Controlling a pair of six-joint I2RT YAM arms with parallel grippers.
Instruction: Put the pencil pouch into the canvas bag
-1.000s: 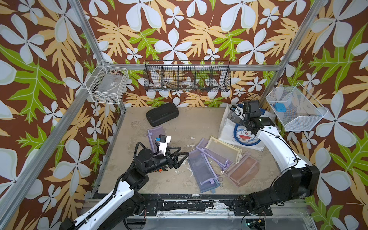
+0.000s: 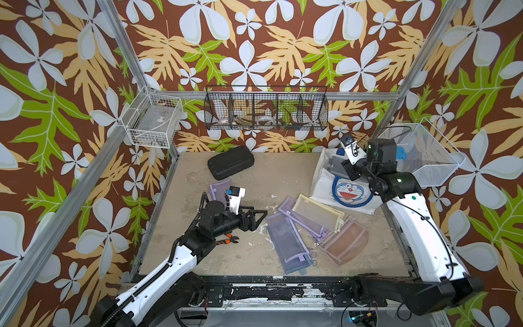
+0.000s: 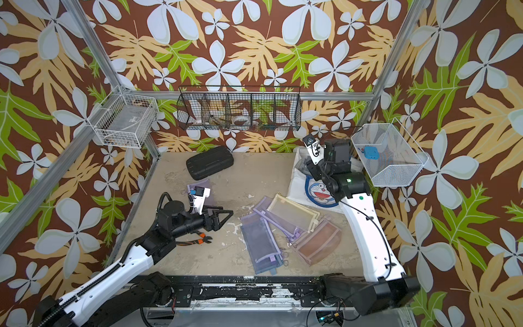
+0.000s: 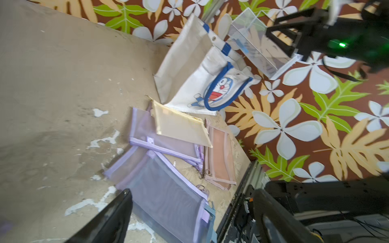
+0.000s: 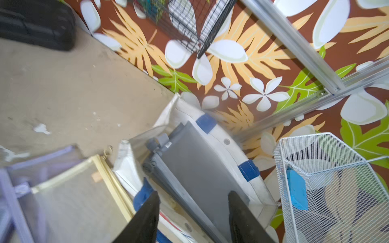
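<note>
The white canvas bag (image 4: 190,68), with blue handles and a cartoon face, stands at the right back. In the right wrist view a grey flat item (image 5: 194,162), perhaps a pouch, lies inside it. My right gripper is above the bag, fingers apart, nothing visible gripped. My left gripper (image 2: 258,219) is open over the left-middle table. Several mesh pouches lie on the table: lavender (image 4: 162,190), cream (image 2: 316,212) and pink (image 2: 344,242).
A black case (image 2: 230,162) lies at the back left. Orange-handled pliers (image 3: 200,237) are under my left arm. Wire baskets hang at left (image 2: 152,139), back (image 2: 264,125) and right (image 2: 430,174). The middle back table is clear.
My right arm has risen above the bag and shifted toward the viewer's right, its upper link straightening out. The left gripper has shifted only slightly.
</note>
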